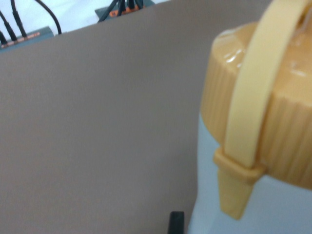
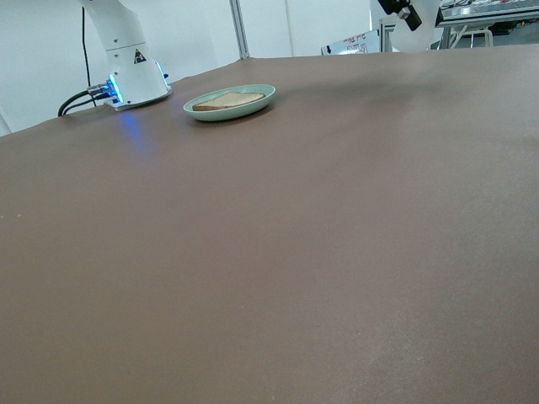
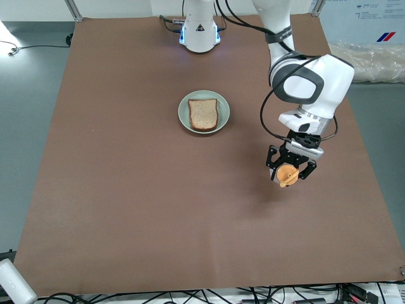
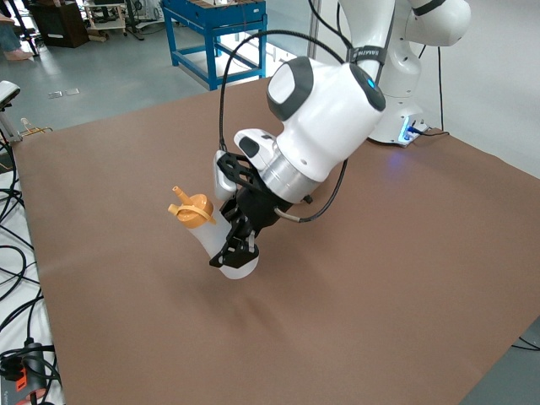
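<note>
A white bottle with an orange lid and strap (image 3: 286, 175) is in my gripper (image 4: 236, 245), which is shut on it, above the right part of the table in the left camera view. The lid (image 1: 292, 136) fills the right of the wrist view. A slice of bread (image 3: 203, 114) lies on a pale green plate (image 3: 224, 113) near the table's middle, left of my gripper and apart from it; the top camera view also shows the plate (image 2: 261, 89).
The brown table (image 3: 126, 190) is mostly clear. My white base (image 3: 199, 31) with cables stands at the back. Cables and devices lie along the front edge, with a white cylinder (image 3: 16, 282) at the front left.
</note>
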